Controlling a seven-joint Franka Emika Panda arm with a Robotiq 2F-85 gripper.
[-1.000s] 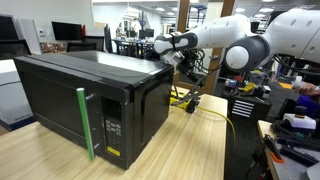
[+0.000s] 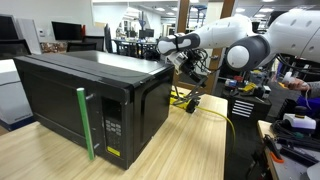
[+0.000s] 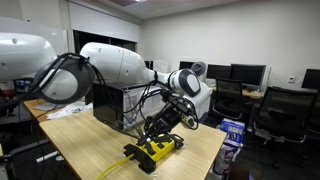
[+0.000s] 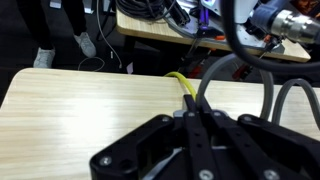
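Note:
My gripper points down over the wooden table, its black fingers close together at the bottom of the wrist view. Something small is between them, but its shape is hard to make out. A grey cord (image 4: 205,84) and a yellow cord (image 4: 184,80) run close by the fingertips. In exterior view 2, a yellow power strip (image 3: 162,156) with dark plugs lies on the table just below the gripper (image 3: 160,128). The arm and its black cables partly hide the fingertips there.
A black microwave (image 2: 75,98) with a green strip (image 2: 85,122) on its front takes up the left of the table. The yellow cord trails toward the table edge. In exterior view 2, office chairs (image 3: 284,125) stand behind. The near tabletop is bare.

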